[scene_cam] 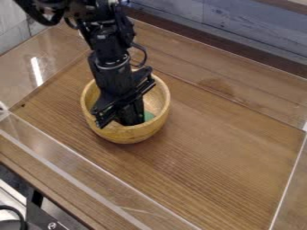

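Observation:
A round yellow bowl point(156, 121) sits on the wooden table toward the left of the view. My black gripper point(124, 109) is down inside it, its fingertips low over the bowl's middle. A green object point(149, 117) in the bowl is mostly hidden behind the gripper, with only a small part showing at the right. The gripper looks shut, though whether anything is between its fingertips is hidden.
Bare wooden table point(228, 153) fills the right side. Pale edging runs along the left and right of the table, and grey-blue boards point(240, 31) stand behind it. Dark cables lie at the lower left corner.

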